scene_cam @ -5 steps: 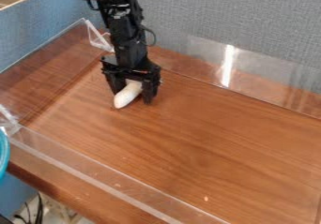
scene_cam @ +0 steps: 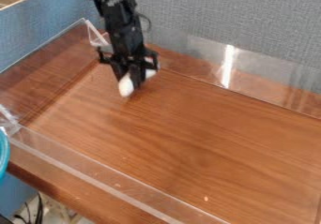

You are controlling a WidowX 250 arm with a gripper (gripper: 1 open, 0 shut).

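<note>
My black gripper (scene_cam: 133,70) hangs over the back left part of the wooden table, shut on a white oblong object (scene_cam: 126,86). The object shows below and beside the fingers; the rest of it is hidden by the gripper, and the image is blurred, so I cannot tell exactly what it is.
Clear plastic edging runs along the table's back and front. A blue-grey wall (scene_cam: 251,31) stands behind, with a blue box side at the left. A cyan round item (scene_cam: 4,153) is cut off at the left edge. The middle and right of the table are clear.
The gripper has risen a little from where it was lower on the table, with the white object moving up along with it.
</note>
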